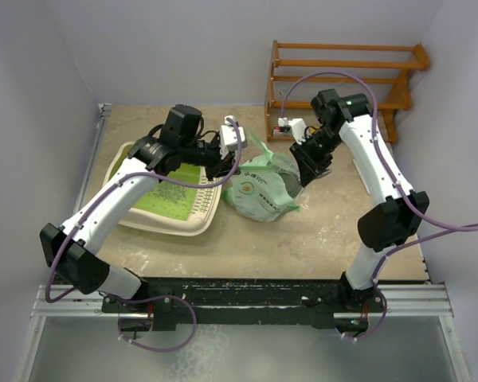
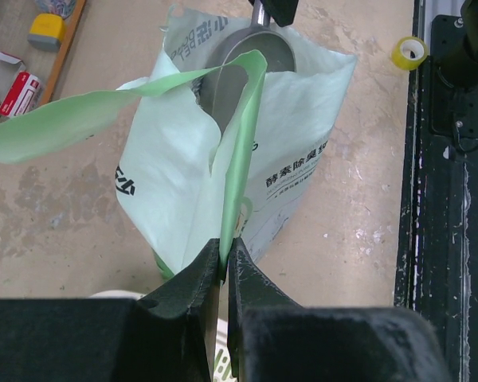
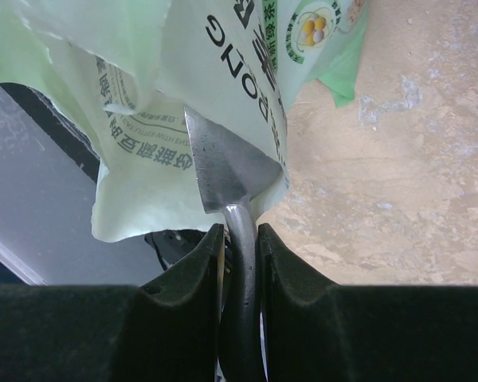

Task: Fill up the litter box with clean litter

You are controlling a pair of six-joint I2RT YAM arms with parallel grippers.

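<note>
An open plastic litter bag (image 1: 259, 195) with green edges stands on the table right of the litter box (image 1: 179, 224), which has green inside. My left gripper is shut on the bag's top edge, pulling it up in a narrow fold. My right gripper is shut on the handle of a metal scoop (image 3: 229, 167), whose blade is inside the bag and partly hidden by its wall. The bag's contents cannot be seen.
A wooden rack (image 1: 346, 62) stands at the back right. A yellow tape roll (image 2: 409, 51) and a red-and-white item (image 2: 17, 95) lie on the table, seen in the left wrist view. The table's front middle (image 1: 255, 255) is clear.
</note>
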